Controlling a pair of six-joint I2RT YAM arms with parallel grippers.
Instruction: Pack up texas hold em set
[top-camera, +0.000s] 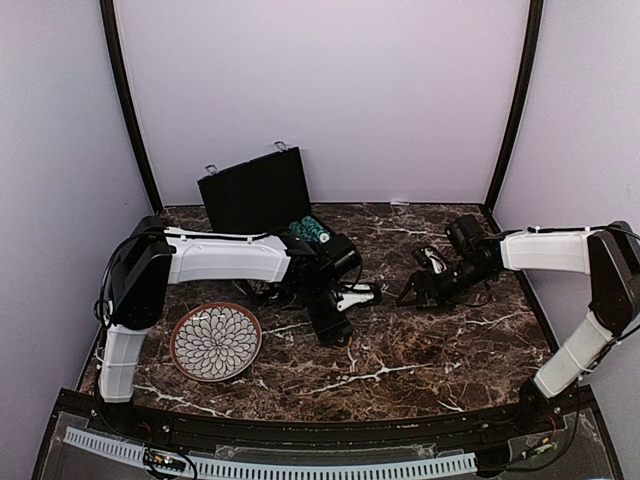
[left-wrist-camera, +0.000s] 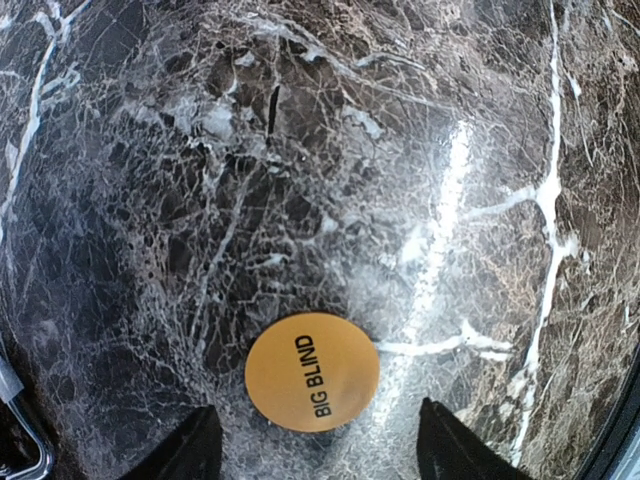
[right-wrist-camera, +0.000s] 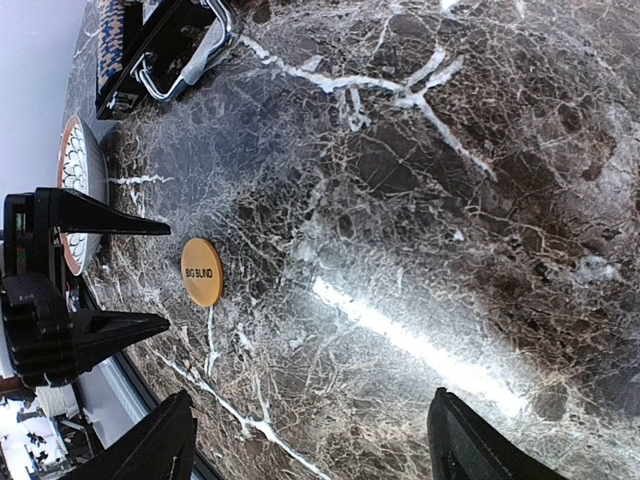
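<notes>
A round orange "BIG BLIND" button (left-wrist-camera: 312, 372) lies flat on the dark marble table. In the left wrist view it sits just beyond and between the spread fingertips of my left gripper, which is open and holds nothing. The right wrist view shows the same button (right-wrist-camera: 202, 272) apart from the left gripper's two black fingers (right-wrist-camera: 120, 325). My right gripper (top-camera: 415, 292) hovers over the right half of the table, its fingers apart and empty. Behind the left arm stands the open black case (top-camera: 258, 190), with teal poker chips (top-camera: 308, 230) in it; much of its inside is hidden.
A patterned bowl (top-camera: 216, 342) stands on the left of the table, near the left arm. The case's metal handle (right-wrist-camera: 188, 68) and front edge are well behind the button. Bare marble (top-camera: 440, 360) spreads across the front right.
</notes>
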